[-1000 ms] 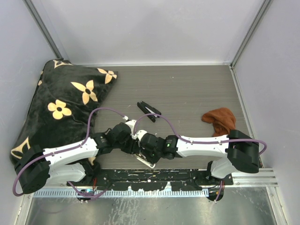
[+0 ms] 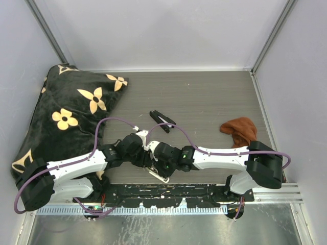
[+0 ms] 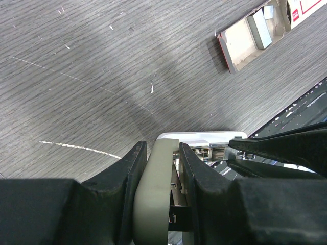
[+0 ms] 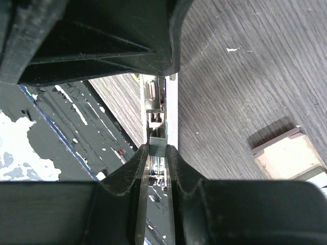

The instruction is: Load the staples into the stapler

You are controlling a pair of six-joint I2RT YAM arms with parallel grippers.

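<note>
An opened stapler [image 3: 194, 137] with a white base and metal magazine stands under both hands. In the left wrist view my left gripper is shut on its grey-green upper part. In the right wrist view a short silver staple strip [image 4: 158, 145] sits over the magazine channel [image 4: 157, 120]. My right gripper has one fingertip against each side of the strip, but it is part open and still moving, not shut on it. How deep the strip sits in the channel cannot be told. In the top view the arms hide most of the stapler; only one white end [image 2: 158, 176] shows.
An open staple box [image 3: 239, 45] with a staple strip [image 3: 259, 29] inside lies near the stapler. Another black stapler [image 2: 162, 121] lies farther back. A brown cloth [image 2: 240, 131] is at the right, a patterned dark cushion [image 2: 66, 109] at the left. The back table is otherwise clear.
Between the top views the right gripper's wrist has shifted very slightly. The left arm and the stapler look unmoved.
</note>
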